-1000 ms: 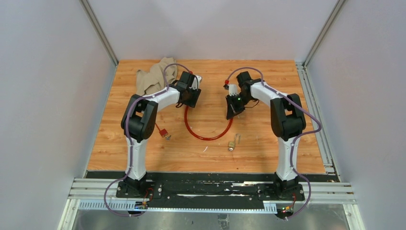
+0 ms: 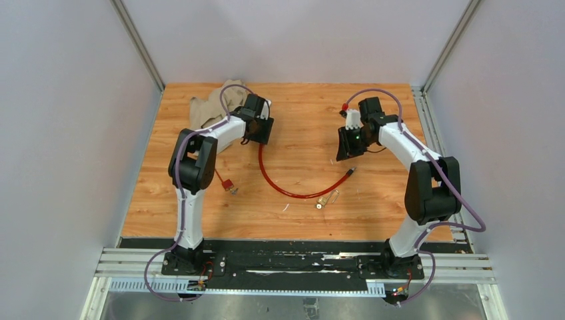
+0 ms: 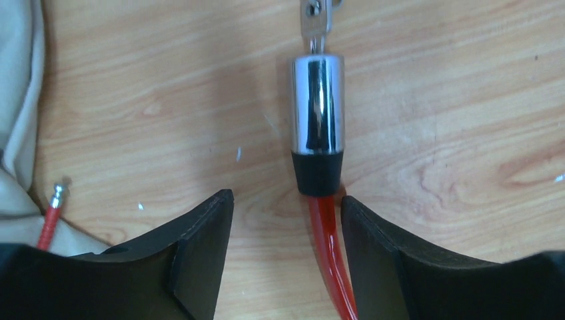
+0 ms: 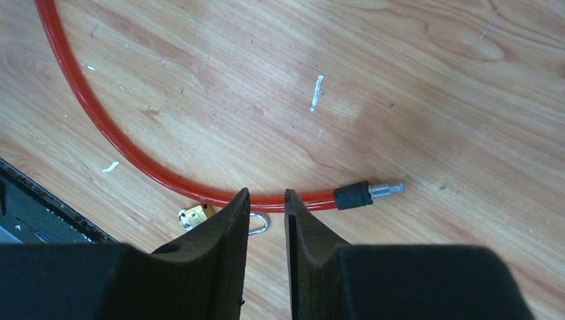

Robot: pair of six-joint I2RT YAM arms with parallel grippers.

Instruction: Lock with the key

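A red cable point(image 2: 296, 195) curves across the table. In the left wrist view, its chrome end point(image 3: 318, 107) with a key-like metal piece point(image 3: 316, 20) lies between and beyond the open fingertips of my left gripper, the red part near the right finger. Its other end point(image 4: 386, 189) has a black collar and metal pin. My right gripper hangs above the table right of the cable, fingers a little apart, holding nothing visible. Below the cable lies a brass padlock point(image 4: 193, 217) with a steel shackle, partly behind my left finger.
A beige cloth point(image 2: 213, 107) lies at the back left. A small red item point(image 2: 227, 184) sits left of the cable's curve. The middle and right of the table point(image 2: 386, 187) are mostly clear.
My right gripper has moved right and away from the cable end, which now lies farther right, with the curve wider. The left gripper has shifted slightly back and left.
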